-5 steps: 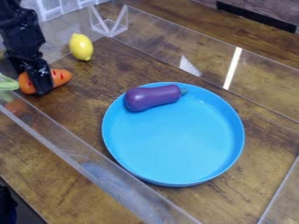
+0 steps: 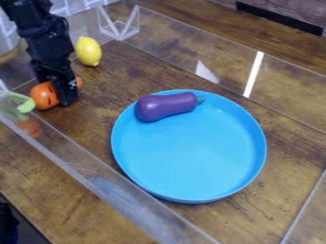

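My black gripper (image 2: 57,78) is at the upper left of the camera view, shut on an orange carrot (image 2: 46,94) with a pale green top (image 2: 15,101). The gripper covers part of the carrot, which is low by the tabletop; whether it touches the table I cannot tell.
A purple eggplant (image 2: 169,107) lies on the rim area of a blue plate (image 2: 192,162) at the centre right. A yellow lemon (image 2: 88,50) sits behind the gripper. Clear transparent walls border the wooden table (image 2: 114,71), which is bare between gripper and plate.
My gripper and the carrot have moved a little to the right and slightly toward the camera. The lemon, eggplant and plate stay where they were.
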